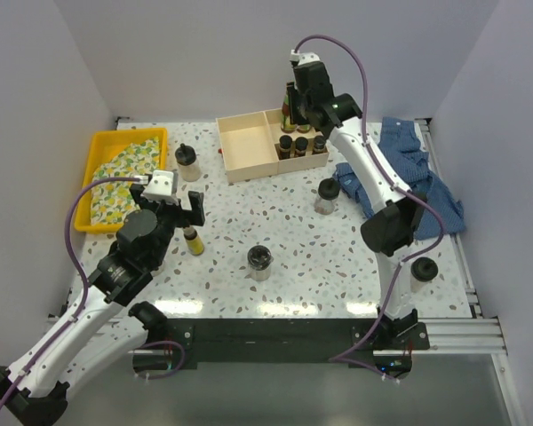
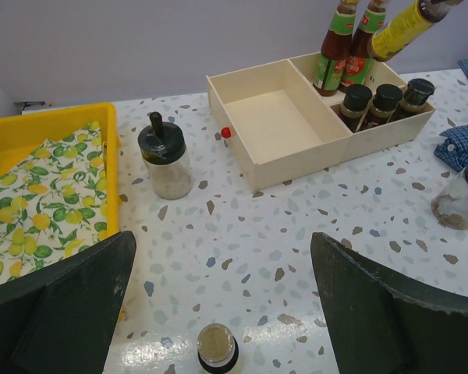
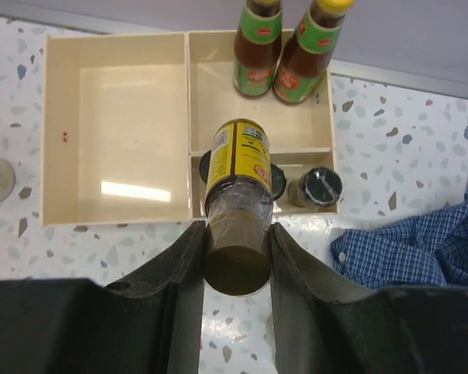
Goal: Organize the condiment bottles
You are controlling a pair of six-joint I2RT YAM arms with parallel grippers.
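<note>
In the right wrist view, my right gripper is shut on a yellow-labelled bottle, its cap toward the camera and its far end over the small-bottle compartment. The left wrist view shows this bottle tilted in the air above the cream organizer box. Two red sauce bottles stand in the box's back right compartment; in front are small black-capped bottles. The left compartment is empty. My left gripper stands open and empty, a yellow-labelled bottle on the table near it.
A yellow basket with a lemon-print cloth stands at the left. Black-lidded jars stand at back left, centre front, right of centre and far right. A blue cloth lies at the right.
</note>
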